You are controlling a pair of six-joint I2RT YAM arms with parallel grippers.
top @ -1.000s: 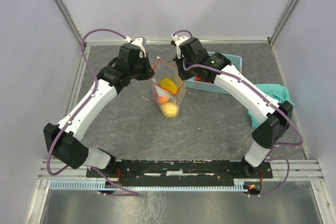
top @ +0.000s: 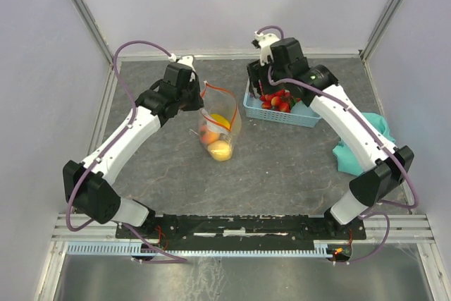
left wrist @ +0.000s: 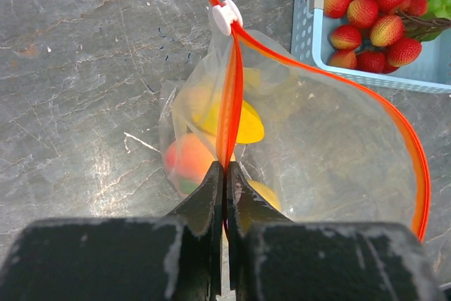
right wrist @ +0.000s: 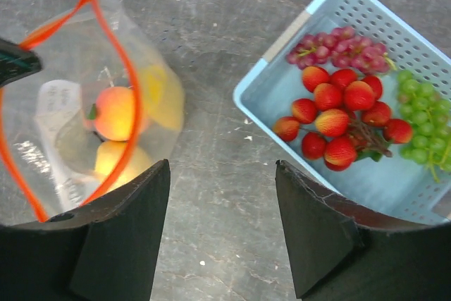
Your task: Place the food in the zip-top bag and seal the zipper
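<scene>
The clear zip bag point(top: 229, 128) has an orange zipper and a white slider point(left wrist: 227, 16). My left gripper is shut on its zipper edge. Inside lie a peach point(right wrist: 114, 113), a yellow fruit point(top: 220, 150) and another yellow piece point(left wrist: 245, 121). My right gripper is open over the gap between the bag and a blue basket point(right wrist: 250, 93), nothing between its fingers. The basket holds red fruits point(right wrist: 331, 121), pink grapes point(right wrist: 342, 51) and green grapes point(right wrist: 423, 121).
A teal cloth point(top: 356, 156) lies at the right of the grey table point(top: 282, 174). The front middle and left of the table are clear.
My right gripper has moved away from the bag, to the right toward the basket, and its fingers have parted. The bag has shifted slightly left; my left gripper still grips it.
</scene>
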